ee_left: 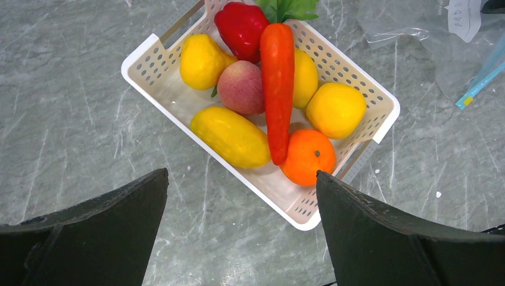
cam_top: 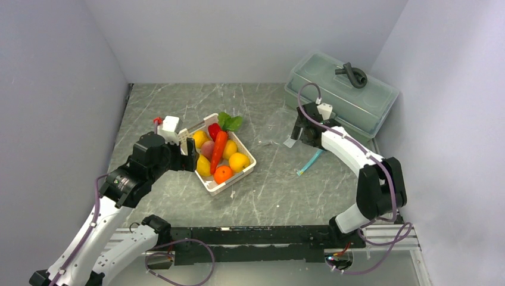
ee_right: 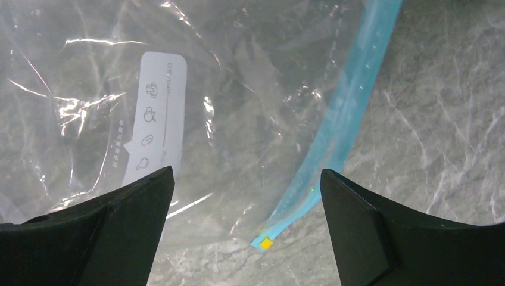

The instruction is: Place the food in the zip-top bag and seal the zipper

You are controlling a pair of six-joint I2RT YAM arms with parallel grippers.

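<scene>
A white basket (ee_left: 140,67) holds the food: a red carrot (ee_left: 278,89), red pepper (ee_left: 241,30), peach (ee_left: 240,87), orange (ee_left: 308,157), several yellow fruits and green leaves. My left gripper hangs open over the basket's near left, holding nothing. A clear zip bag (ee_right: 250,137) lies flat to the basket's right, with a white label (ee_right: 156,113) and blue zipper strip (ee_right: 351,95). My right gripper is open above the bag, near the zipper end with its yellow slider (ee_right: 266,243). Whether the bag's mouth is parted is unclear.
A translucent lidded bin (cam_top: 333,89) with a dark coiled hose (cam_top: 356,77) on top stands at the back right. Walls bound the worktop (cam_top: 286,196) at the sides and back. The front middle and back left are clear.
</scene>
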